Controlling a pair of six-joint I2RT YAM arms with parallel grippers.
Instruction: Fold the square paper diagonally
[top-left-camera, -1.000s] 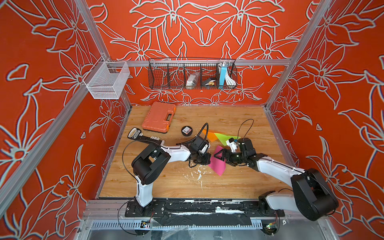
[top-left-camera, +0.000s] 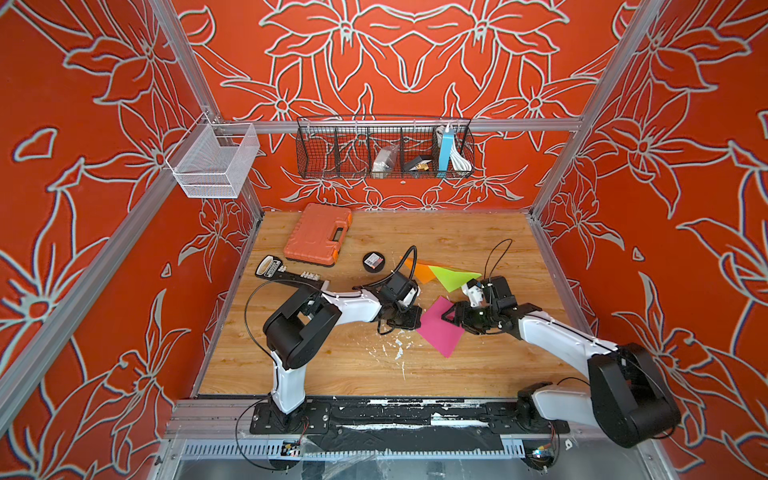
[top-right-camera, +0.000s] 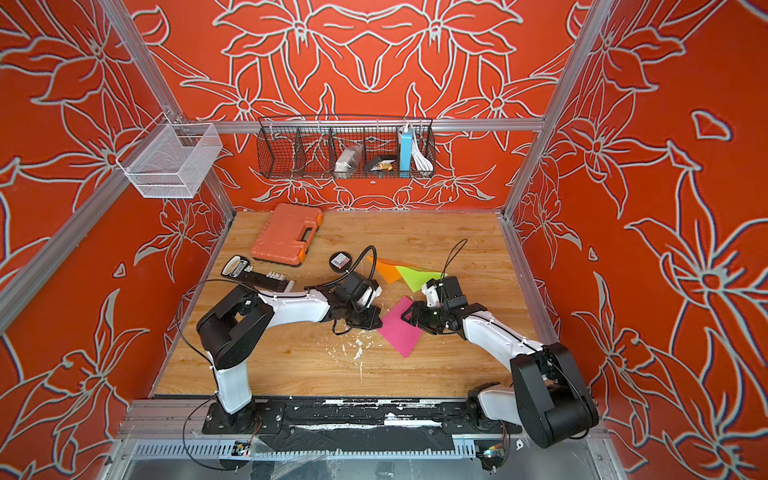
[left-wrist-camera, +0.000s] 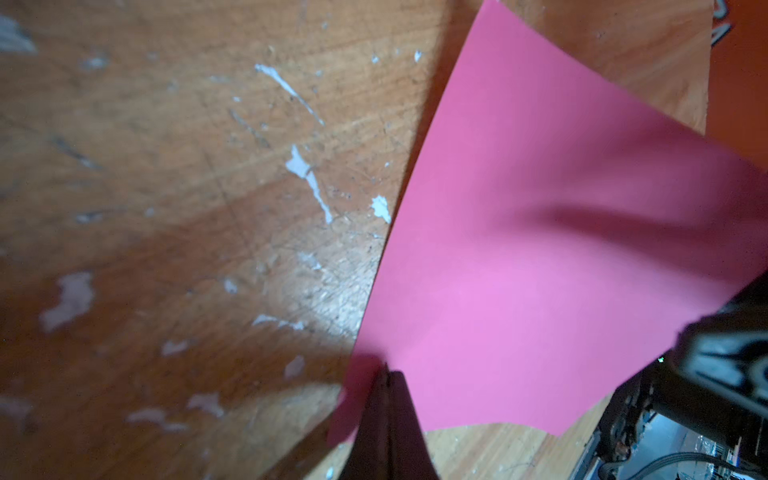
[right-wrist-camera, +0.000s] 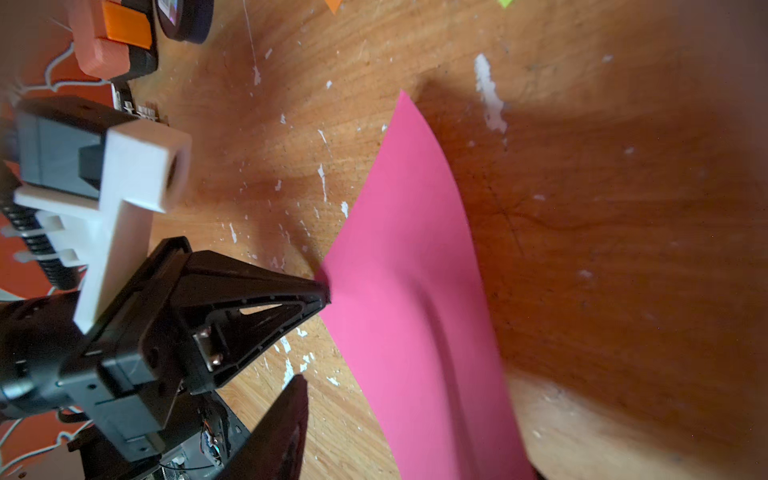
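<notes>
A square pink paper (top-left-camera: 438, 334) (top-right-camera: 400, 334) lies on the wooden table, slightly curved, with a soft ridge or shadow across it in the right wrist view. My left gripper is shut with its tips down on the paper's left corner; whether anything is between them cannot be seen. My right gripper (top-left-camera: 453, 315) is over the paper's right side; its fingers are largely outside its own wrist view and look parted in the top views, with no clear sight of what is between them.
Orange paper (top-left-camera: 417, 270) and green paper (top-left-camera: 454, 277) lie behind the pink sheet. A black round object (top-left-camera: 373, 261), an orange case (top-left-camera: 314, 233) and a black tool (top-right-camera: 260, 276) sit at back left. Bare table remains in front, with white scuffs.
My right gripper has moved rightward, and the pink paper spreads wider and flatter toward the front right than before. The left gripper stays in place.
</notes>
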